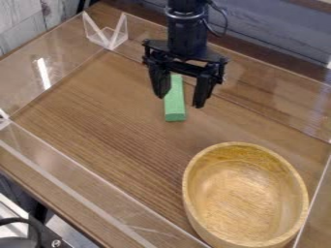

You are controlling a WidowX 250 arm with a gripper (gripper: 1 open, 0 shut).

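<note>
My black gripper [181, 82] hangs from the arm at the top centre, open, its two fingers spread to either side above a green block [175, 108]. The upper part of the block is partly hidden by the gripper. The block lies on the wooden surface; whether the fingers touch it cannot be told.
A large yellow bowl [243, 153] fills the lower right. A clear V-shaped plastic piece [106, 29] stands at the upper left, and another piece is cut off at the left edge. The left and middle of the wooden surface are otherwise clear.
</note>
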